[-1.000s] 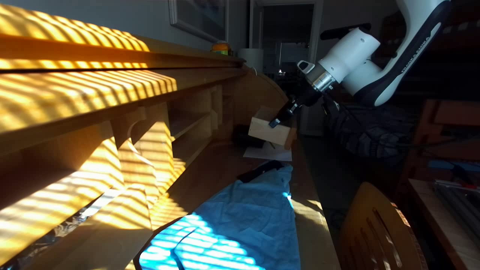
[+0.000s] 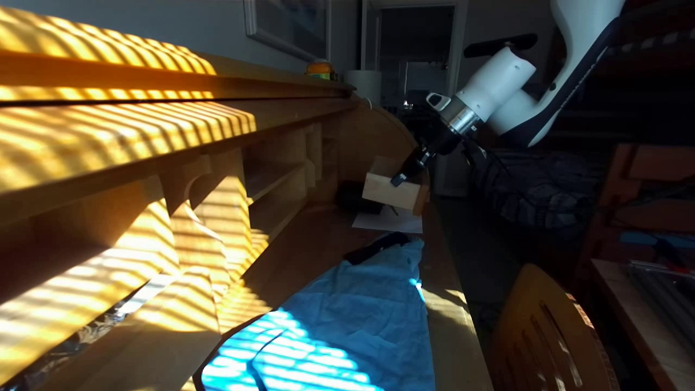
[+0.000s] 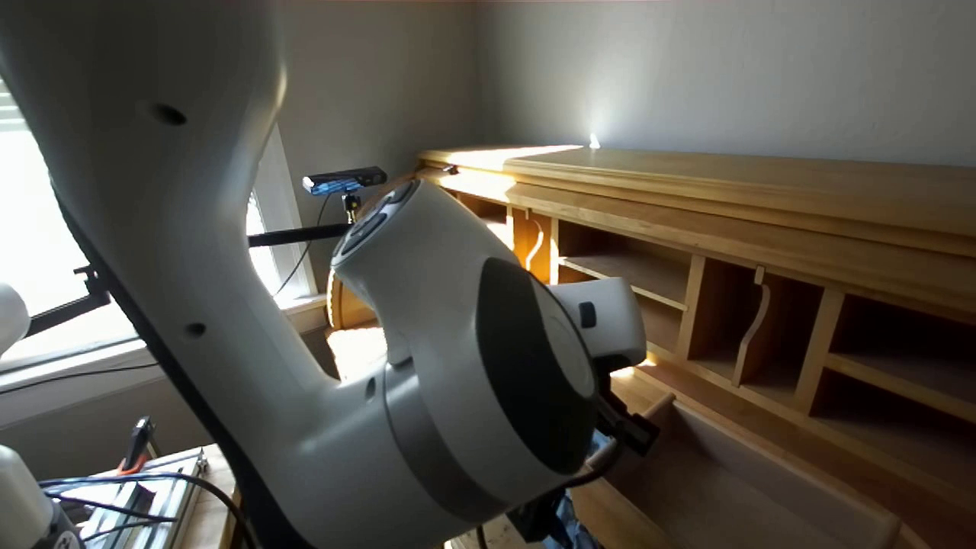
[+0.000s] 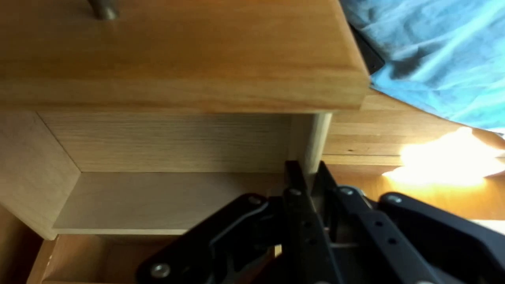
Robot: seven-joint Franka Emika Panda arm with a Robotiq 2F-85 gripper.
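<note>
A small open-topped wooden drawer (image 2: 391, 191) is held tilted above the desk's far end, seen in exterior view 1. My gripper is shut on the drawer's thin side wall (image 4: 318, 137), one finger on each face. Across the upper part of the wrist view runs the drawer's thick front (image 4: 189, 61), with a metal knob (image 4: 105, 9) on it. In exterior view 2 the drawer (image 3: 750, 467) shows at the lower right, its inside bare; the arm covers most of the gripper there.
A blue cloth (image 2: 352, 306) covers the near desk, a dark object (image 2: 378, 247) at its far end. White paper (image 2: 389, 219) lies below the drawer. Cubbyholes (image 3: 732, 320) line the desk's back. A wooden chair (image 2: 554, 326) stands at the front.
In exterior view 1 the arm has shifted left, and its upper links have tilted. The held drawer has moved only slightly rightward, with a small change of tilt.
</note>
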